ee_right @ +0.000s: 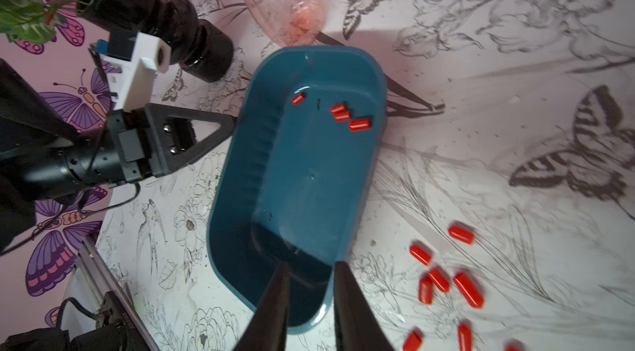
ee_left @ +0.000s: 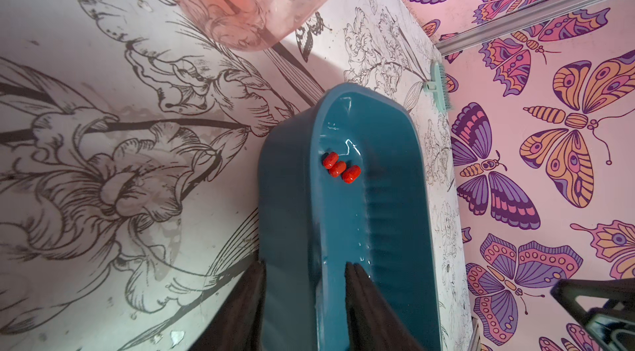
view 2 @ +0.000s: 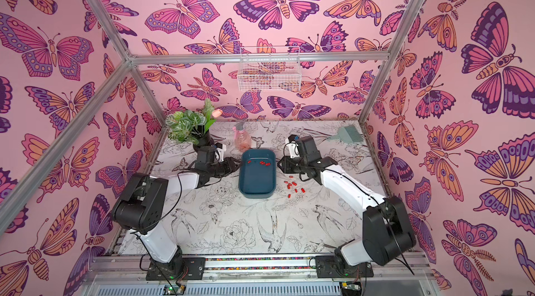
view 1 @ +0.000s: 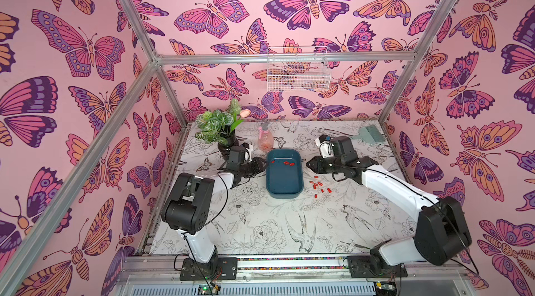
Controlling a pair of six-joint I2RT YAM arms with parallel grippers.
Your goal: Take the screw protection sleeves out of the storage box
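The blue storage box [view 1: 283, 181] sits mid-table, with a few small red sleeves [ee_right: 359, 124] at its back end. Several more red sleeves [ee_right: 461, 232] lie loose on the table right of it. My left gripper is at the box's left wall, fingers apart, nothing seen between them. My right gripper hangs over the box's right side, with its dark fingertips slightly apart and no sleeve visible between them.
A pink translucent bottle [view 1: 265, 138] and a potted plant [view 1: 218, 126] stand at the back left. A pale green item [view 1: 369, 134] lies back right. The front of the table is clear.
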